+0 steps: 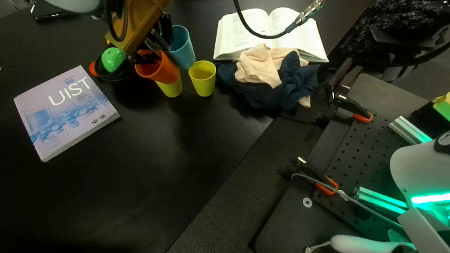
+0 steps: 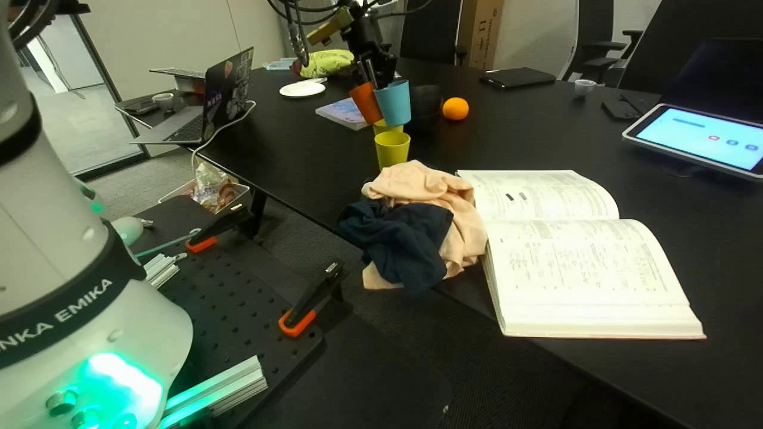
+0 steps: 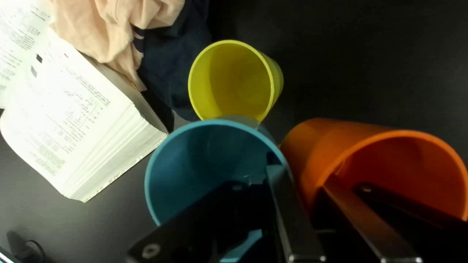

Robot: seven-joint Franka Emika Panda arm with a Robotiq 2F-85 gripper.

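My gripper is shut on the walls of two cups, one finger inside each. The blue cup (image 3: 175,162) and the orange cup (image 3: 302,144) hang side by side, tilted apart, their near walls between the fingers. In exterior view 1 the blue cup (image 1: 182,46) is farther back and the orange cup (image 1: 168,71) overlaps a yellow cup (image 1: 172,88), hiding its rim. A second yellow cup (image 1: 203,80) stands upright and empty on the table, apart from it. Only one yellow cup (image 3: 237,81) shows in the wrist view.
Beside the cups sits a black bowl (image 1: 100,71) with a green ball (image 1: 113,59). Crumpled cloths (image 1: 259,67) and an open book (image 1: 270,27) lie on the other side. A UIST book (image 1: 67,111) is at the left. The front table area is clear.
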